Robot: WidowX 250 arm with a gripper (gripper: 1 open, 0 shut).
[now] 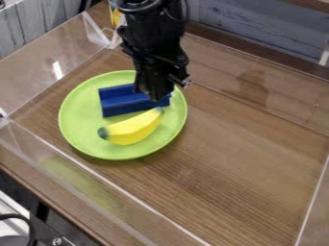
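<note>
A green plate (80, 120) lies on the wooden tray toward the left. On it are a blue bar-shaped block (118, 103) and, in front of that, a yellow toy banana (131, 130). My black gripper (158, 90) comes down from the top over the back right of the plate, just at the blue block and partly hiding it. Its fingers look shut; whether anything is between them I cannot tell.
Bare wooden floor (244, 163) fills the right and front of the tray. Clear plastic edging runs along the left. A small yellow object (115, 15) stands at the back, partly behind the arm.
</note>
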